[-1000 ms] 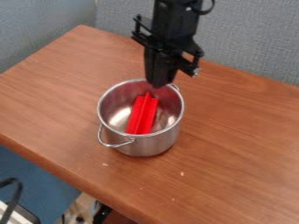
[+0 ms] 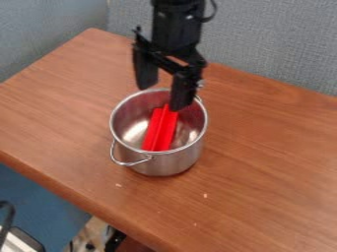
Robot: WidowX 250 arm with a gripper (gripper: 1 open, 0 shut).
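A steel pot (image 2: 175,160) with wire handles stands on the wooden table (image 2: 263,187). Inside it lie red stick-like pieces (image 2: 160,133), side by side. The black gripper (image 2: 164,93) hangs just above the pot's far part, open, its two fingers spread apart to left and right with nothing seen held.
The table has free room to the left and right of the pot. A grey padded wall runs along the back. Past the table's near left edge are a blue floor and some dark items with cables.
The gripper has shifted left over the pot, and its fingers show more fully spread than one second ago. The pot and red pieces look unchanged.
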